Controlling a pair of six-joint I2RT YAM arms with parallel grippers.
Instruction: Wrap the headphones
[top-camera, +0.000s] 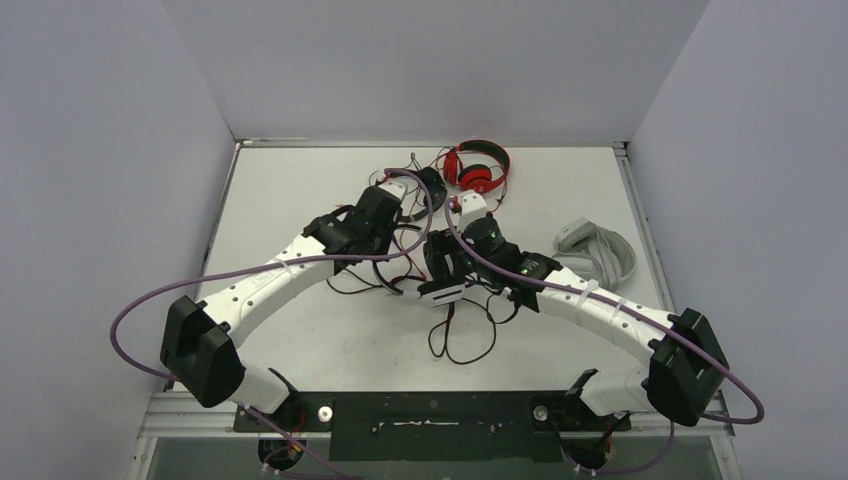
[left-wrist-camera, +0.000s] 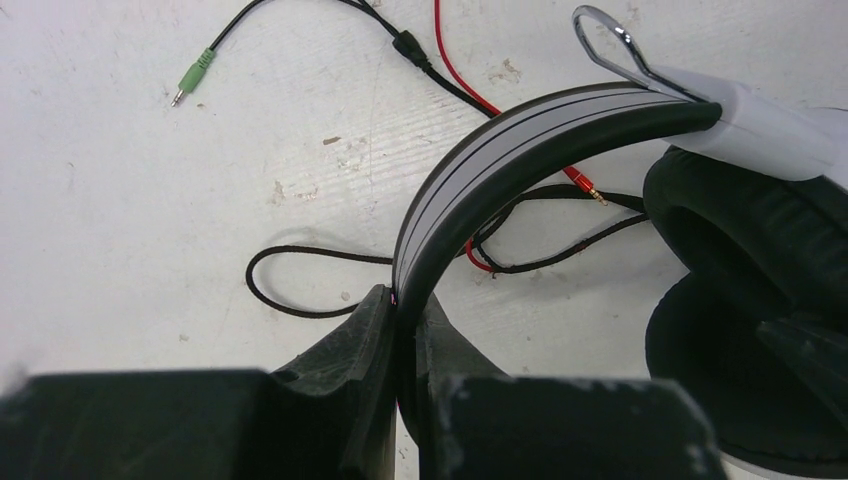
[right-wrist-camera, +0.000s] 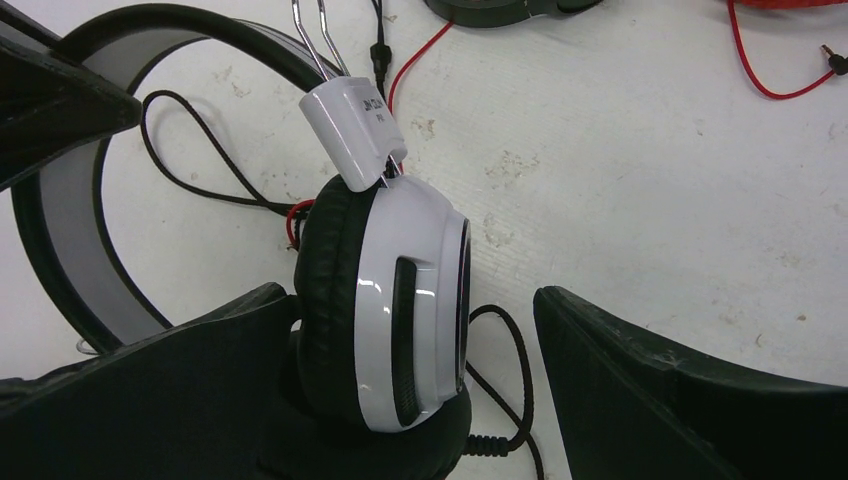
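White and black headphones (right-wrist-camera: 375, 300) stand tilted in the middle of the table, ear cups toward my right arm. Their headband (left-wrist-camera: 530, 140) curves up from my left gripper, which is shut on it. In the right wrist view, one ear cup lies between the spread fingers of my right gripper; the left finger is against or very near the dark cushion, while a gap shows on the right. A black cable (top-camera: 470, 357) loops on the table in front of the headphones.
Red headphones (top-camera: 483, 165) and a dark pair (top-camera: 432, 190) lie at the back with loose cords. Grey-white headphones (top-camera: 597, 252) rest at the right. The table's left and front areas are mostly clear.
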